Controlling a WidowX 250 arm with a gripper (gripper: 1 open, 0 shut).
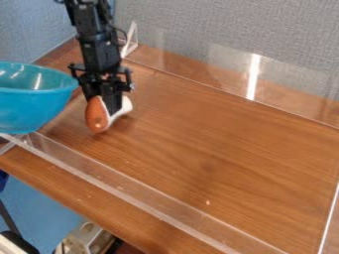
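My black gripper (103,81) is near the back left of the wooden table, shut on an orange and white object (99,115) that hangs tilted below it. The object's exact shape is partly hidden by the fingers. A turquoise bowl (30,99) is at the left edge of the view, just left of the gripper and the held object.
The wooden table (212,169) is clear across the middle and right. Low transparent walls border it along the back and the near left. A grey textured wall (239,35) stands behind.
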